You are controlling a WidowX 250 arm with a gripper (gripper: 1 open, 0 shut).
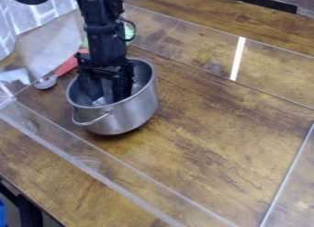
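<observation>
A large steel pot (125, 115) with a wire side handle stands on the wooden table toward the left. The black gripper (106, 84) hangs down from the top of the view, its lower part inside the pot, over the left half of the opening. Its fingers are mostly hidden by the dark interior and the rim, so whether it is open, shut or holding anything cannot be seen.
Behind the pot at left lie a red-handled utensil (66, 67), a pale sheet-like item (46, 45) and a green object (125, 32). The wooden table (215, 130) is clear to the right. Transparent strips cross its edges.
</observation>
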